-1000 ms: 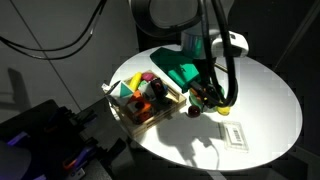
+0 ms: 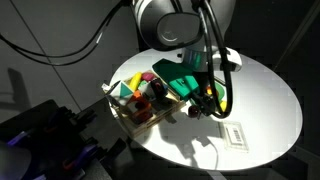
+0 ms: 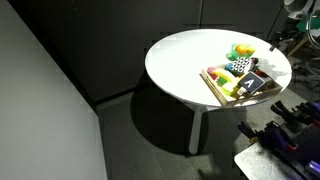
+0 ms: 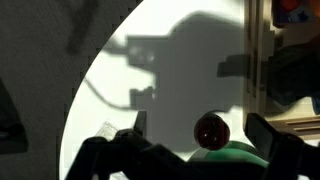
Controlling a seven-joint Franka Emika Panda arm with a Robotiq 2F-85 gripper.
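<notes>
My gripper is open, its two dark fingers spread wide over the white table point(image 2: 270, 90). A dark red round object point(image 4: 211, 131) shows in the wrist view within the span between the fingers, nearer the right one; I cannot tell the height gap. Beside it, partly hidden by the gripper, is a green curved object point(image 4: 232, 151). Exterior view 1 has the dark red object point(image 2: 194, 112) on the table just right of the wooden box point(image 2: 141, 126), close to the gripper.
Coloured pieces fill the wooden box point(image 3: 222, 98), which stands near the table edge. Green and yellow items point(image 3: 242, 48) lie behind it. A pale flat rectangle point(image 2: 235, 136) rests at the right front. Much of the white table is bare.
In exterior view 1 the arm has moved down a little and its head has turned a little. The dark red object and the box have stayed in place.
</notes>
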